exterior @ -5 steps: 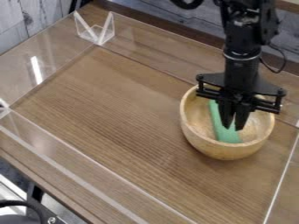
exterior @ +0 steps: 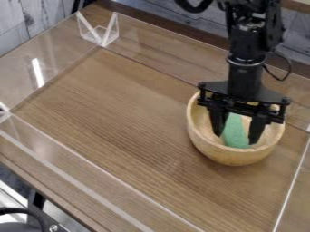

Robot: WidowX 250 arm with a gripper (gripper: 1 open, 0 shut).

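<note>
A tan bowl (exterior: 230,155) sits on the right side of the wooden table, with a green object (exterior: 235,135) lying in it. My black gripper (exterior: 242,114) hangs from the top right, directly over the bowl with its fingers spread open at about rim height. Part of the green object is hidden behind the fingers; I see nothing held between them.
The wooden table (exterior: 103,131) is clear through the left and middle. A clear V-shaped stand (exterior: 100,30) stands at the back left. Dark cables show at the bottom left corner.
The gripper has shifted slightly over the bowl. The green object's visible part sits a little differently, further right than before.
</note>
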